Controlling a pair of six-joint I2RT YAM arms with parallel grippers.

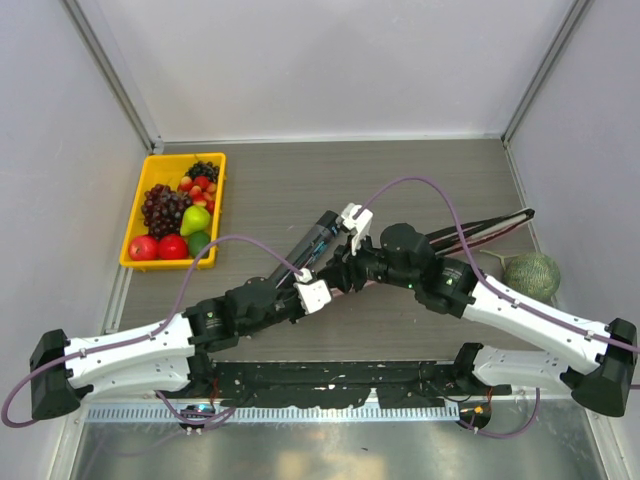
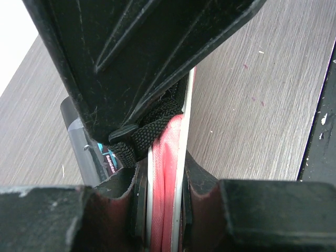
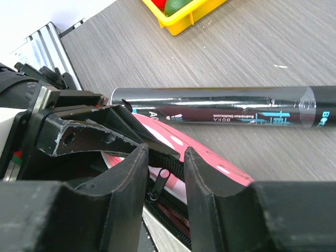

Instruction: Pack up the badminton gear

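A long pink, white and black racket bag (image 1: 490, 225) lies across the table, largely hidden under the arms. In the left wrist view my left gripper grips the bag's pink-and-white edge (image 2: 167, 157) near a black strap (image 2: 149, 128). My right gripper is at the bag's black zipper and its puller (image 3: 157, 186), very close to the left one; whether it grips the puller is hard to tell. A dark shuttlecock tube (image 1: 308, 242) lies diagonally behind the grippers.
A yellow basket of toy fruit (image 1: 140, 230) stands at the back left. A round green netted object (image 1: 532, 276) sits at the right. The back middle of the table is clear.
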